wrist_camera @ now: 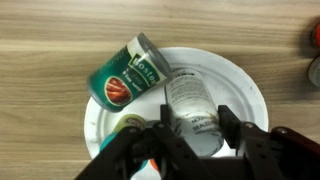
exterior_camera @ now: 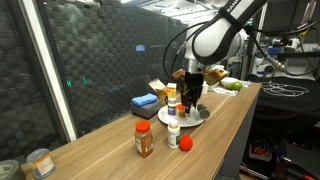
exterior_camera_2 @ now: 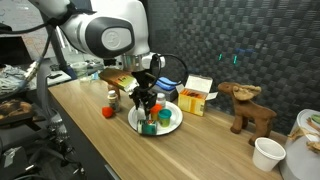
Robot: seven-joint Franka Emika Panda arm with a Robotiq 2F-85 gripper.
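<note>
In the wrist view a white bottle (wrist_camera: pixel 190 92) stands between the black fingers of my gripper, which is shut on it. The bottle is over the white plate (wrist_camera: pixel 248 88); whether its base touches the plate cannot be told. A green labelled can (wrist_camera: pixel 118 84) is tilted beside it, partly over the plate's edge. In exterior view 1 my gripper (exterior_camera: pixel 193 102) is at the right part of the plate (exterior_camera: pixel 176 126). Exterior view 2 shows a teal cup (exterior_camera_2: pixel 165 116) and an orange-red item (exterior_camera_2: pixel 157 107) close to the gripper.
In exterior view 1 an orange-capped spice jar (exterior_camera: pixel 144 143), a small white-capped bottle (exterior_camera: pixel 173 136) and a red tomato (exterior_camera: pixel 186 143) stand outside the plate. A yellow box (exterior_camera_2: pixel 197 95), a brown toy animal (exterior_camera_2: pixel 248 110) and a white cup (exterior_camera_2: pixel 267 153) are behind or beside it.
</note>
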